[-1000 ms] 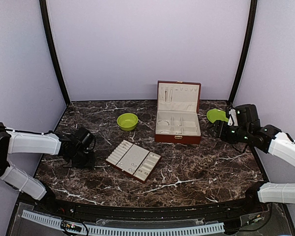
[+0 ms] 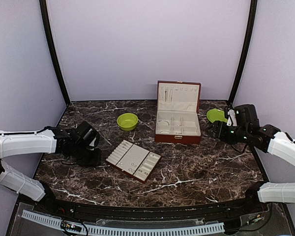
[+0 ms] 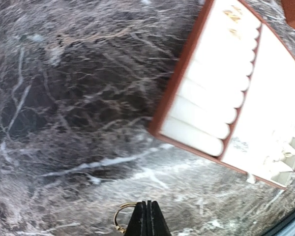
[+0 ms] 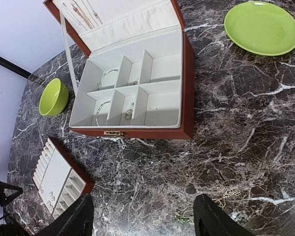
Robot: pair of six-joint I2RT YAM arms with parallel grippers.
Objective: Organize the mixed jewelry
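In the left wrist view my left gripper is shut, and a thin gold hoop (image 3: 117, 216) emerges from behind its fingertips, seemingly pinched there. The red-edged tray (image 2: 132, 160) lies beside it on the marble, with white ring rolls, a flat middle panel and small compartments. Gold rings (image 3: 232, 16) sit on the far rolls; small pieces lie on the panel. My right gripper stands open and empty at the right. The red jewelry box (image 2: 178, 139) is open at the back, with bracelets (image 4: 103, 113) in its left compartments and chains (image 4: 83, 13) on its lid.
A green bowl (image 2: 127, 122) stands back left of the box, and a green plate (image 2: 216, 115) lies to its right. Bare marble (image 2: 201, 169) spreads in front of the box. Thin gold-coloured lines show below the right gripper; their nature is unclear.
My left arm has lifted slightly and its gripper has shifted a little up and right. The right arm, tray and box have stayed put.
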